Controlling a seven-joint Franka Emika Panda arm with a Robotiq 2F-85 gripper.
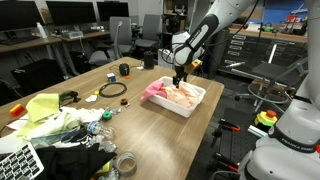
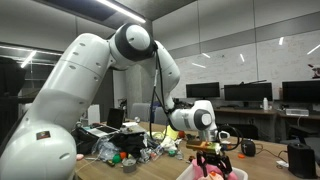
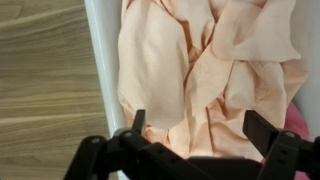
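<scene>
A white bin holds crumpled peach cloth, which fills most of the wrist view. A bit of bright pink cloth shows at that view's right edge; in exterior view 1, pink cloth lies at the bin's left end. My gripper stands open over the peach cloth, its two fingers wide apart and nothing held between them. From exterior view 1, the gripper is at the bin's far side, above the cloth. Whether the fingertips touch the cloth, I cannot tell.
Bare wooden table lies in front of the bin. Yellow cloth, dark cloth and assorted small items crowd the left side. A black cable coil and dark cups stand toward the back.
</scene>
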